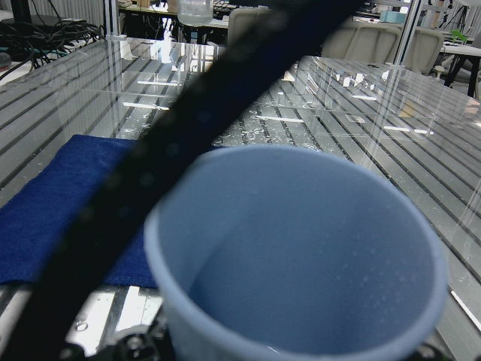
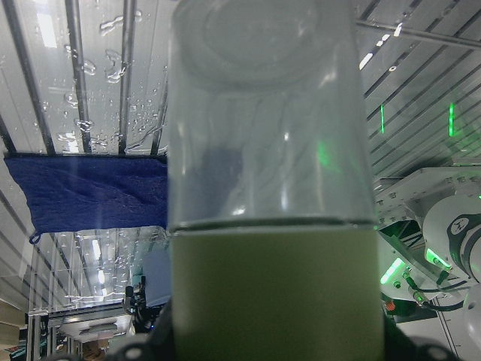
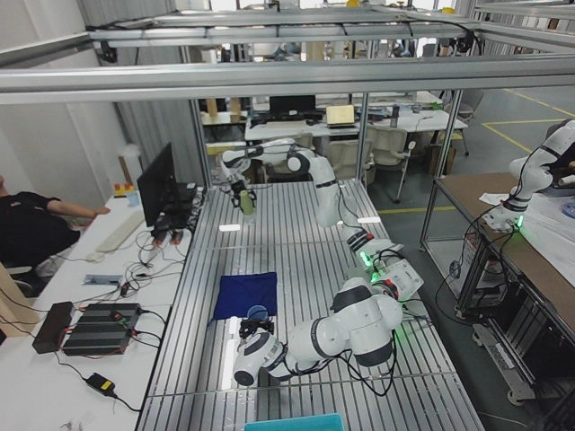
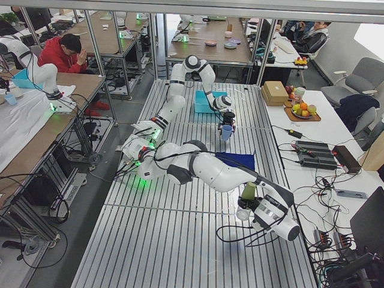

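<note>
A blue-grey cup [image 4: 225,132] [image 1: 293,248] is in my left gripper [image 3: 256,325], which is shut on it above the slatted metal surface [image 4: 162,240], near the dark blue cloth [image 3: 235,293] [image 2: 90,192]. My right gripper [image 4: 249,204] is shut on a clear bottle with an olive-green upper part [image 2: 274,286] [image 3: 247,204], held over the other end of the surface. In the left wrist view the cup fills the lower middle, and its contents, if any, cannot be made out beyond a plain blue interior.
A teal bin [image 3: 292,422] [image 4: 204,102] lies at the left arm's end of the surface. Water drops are on the surface. A side table [image 4: 306,180] with electronics and a fruit plate runs alongside. The surface around the cloth is mostly clear.
</note>
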